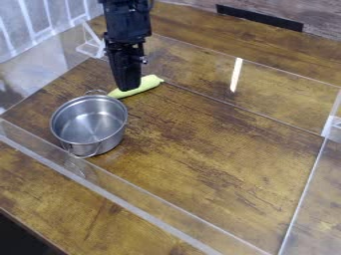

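The black gripper hangs over a pale yellow-green elongated object, which looks like a toy corn or vegetable, lying on the wooden table. The gripper looks shut, and its tip partly overlaps the object in this view; whether they touch I cannot tell. A steel pot stands to the front left of both.
Clear acrylic walls border the wooden work area. The middle and right of the table are bare. A white slatted railing stands at the back left.
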